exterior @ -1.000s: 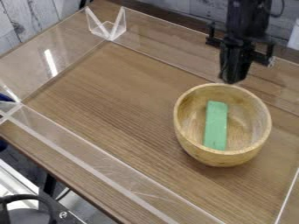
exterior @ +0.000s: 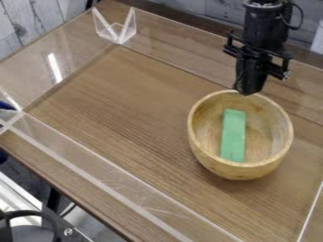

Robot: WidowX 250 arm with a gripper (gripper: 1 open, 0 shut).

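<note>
A tan round bowl [exterior: 270, 134] sits on the wooden table at the right, with a green flat block [exterior: 232, 134] lying inside it. My black gripper [exterior: 248, 87] hangs just above the bowl's back rim, pointing down; whether anything is between its fingers is too small to tell.
A small clear plastic V-shaped piece [exterior: 115, 26] stands at the back left. The wooden table [exterior: 101, 104] is clear across its middle and left. Black cables or hardware show at the bottom-left corner.
Over the last second my gripper has come down and slightly forward to the bowl's back rim. The bowl and green block look unmoved.
</note>
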